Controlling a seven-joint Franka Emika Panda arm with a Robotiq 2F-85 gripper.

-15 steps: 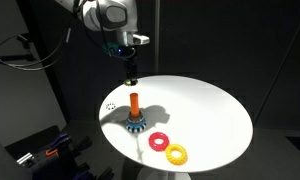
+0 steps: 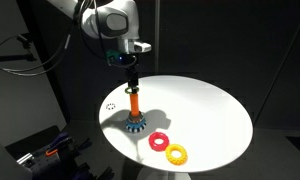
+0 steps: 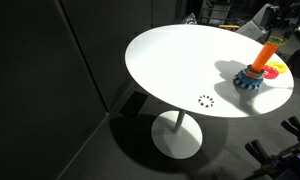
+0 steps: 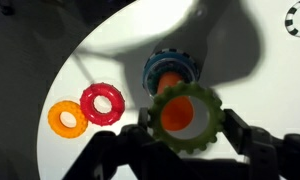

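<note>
An orange post (image 2: 134, 105) stands upright on the table, with a blue ring (image 2: 136, 125) around its foot. In the wrist view a green ring (image 4: 158, 120) sits between the fingers, and my gripper is shut on it. Through its hole the orange of the post shows. Exterior view 1 puts the green ring (image 2: 132, 91) at the post's top; whether it has passed over the tip cannot be told. A red ring (image 2: 159, 141) and a yellow-orange ring (image 2: 177, 154) lie flat near the table's front edge.
The round white table (image 2: 205, 110) is bare over its right and far parts. A black-and-white ring (image 4: 298, 18) lies flat on the other side of the post from the red ring.
The arm has come down with the green ring, from above and slightly left of the post to its top. The post and the loose rings have stayed put.
</note>
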